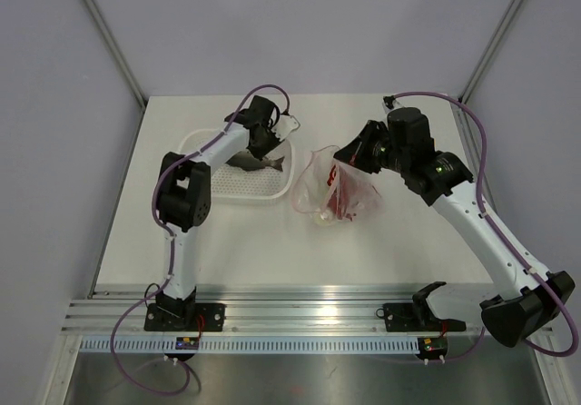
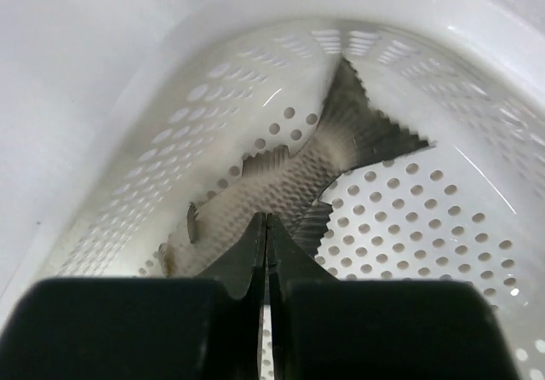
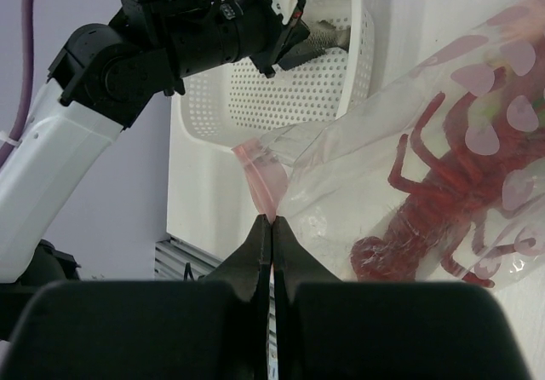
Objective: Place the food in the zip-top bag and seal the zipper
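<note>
A grey fish lies in the white perforated basket, its tail toward the wall. In the left wrist view my left gripper is shut, its tips in front of the fish's body; nothing shows between the fingers. On the right, my right gripper is shut on the pinkish edge of the clear zip top bag. Through the plastic a red lobster-like food is visible inside. Seen from above, the bag stands partly open beside the basket.
The left arm reaches across the basket's left part. Bare white table lies in front of basket and bag. A metal rail runs along the front edge.
</note>
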